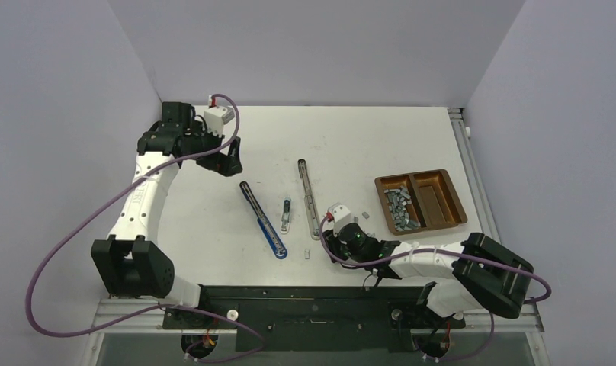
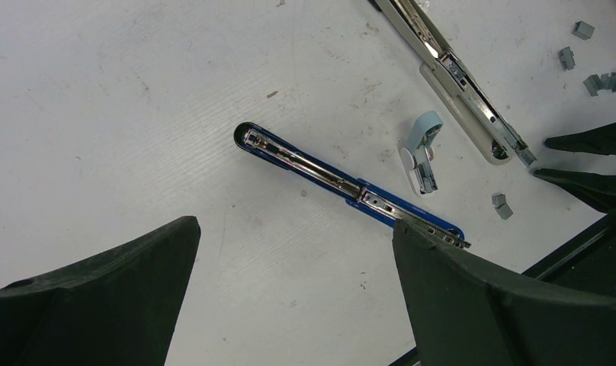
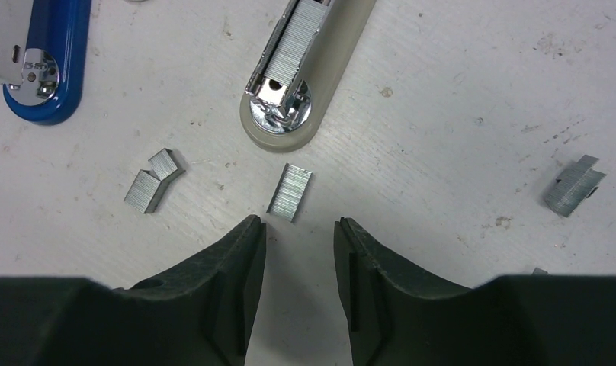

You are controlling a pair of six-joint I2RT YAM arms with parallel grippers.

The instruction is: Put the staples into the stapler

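Note:
A long beige stapler (image 1: 307,191) lies open, with staples in its channel in the right wrist view (image 3: 293,46). Just below its end, a staple strip (image 3: 290,191) lies on the table. My right gripper is part open beside that strip, nothing between its fingers. An open blue stapler (image 1: 263,219) and a small light-blue stapler (image 2: 421,152) lie to the left. My left gripper hangs open at the back left, above the table with nothing between its fingers.
A brown two-part tray (image 1: 434,202) with staple pieces in one compartment sits at the right. More loose staple pieces (image 3: 149,191) lie near the staplers. The back and left of the table are mostly clear.

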